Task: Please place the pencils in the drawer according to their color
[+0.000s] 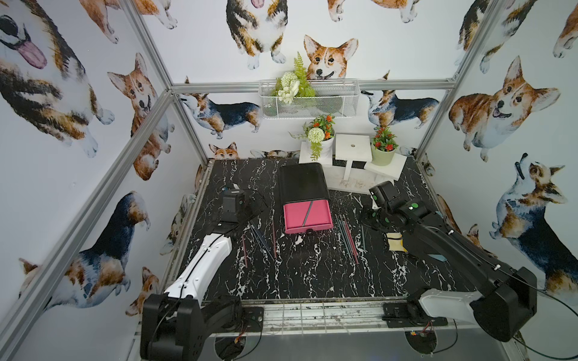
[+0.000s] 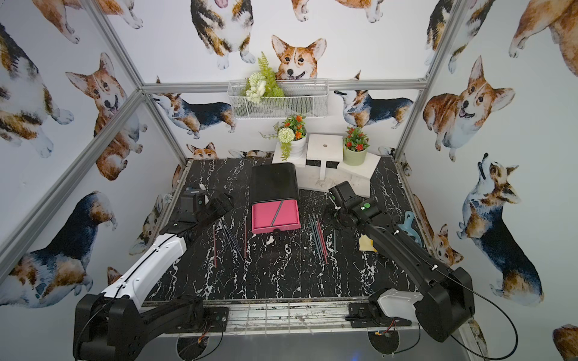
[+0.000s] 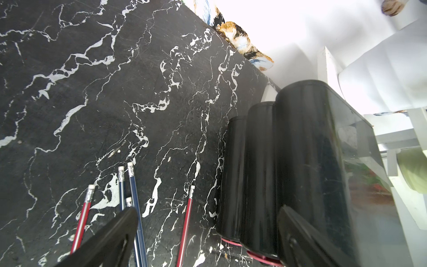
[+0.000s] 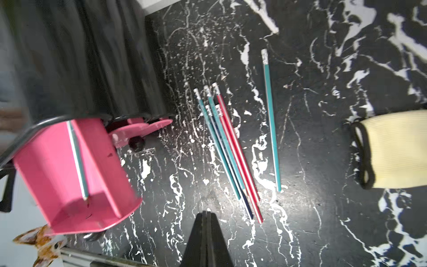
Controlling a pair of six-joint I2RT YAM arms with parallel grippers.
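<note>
The black organiser point(image 1: 302, 180) has its pink drawer point(image 1: 295, 216) pulled out, holding one teal pencil point(image 4: 77, 158). Right of it, teal, red and dark pencils point(image 4: 229, 151) lie in a bundle, with a lone teal pencil point(image 4: 271, 120) beside them. My right gripper is shut, nothing between its fingers, above these pencils. Left of the organiser, red pencils point(image 3: 186, 224) and blue pencils point(image 3: 135, 195) lie on the table; my left gripper stands open above them, empty.
A white stand point(image 1: 355, 183) with potted plants is at the back right. A yellow pad point(image 4: 395, 149) and a blue object point(image 2: 408, 223) lie at the right. The table's back left is clear.
</note>
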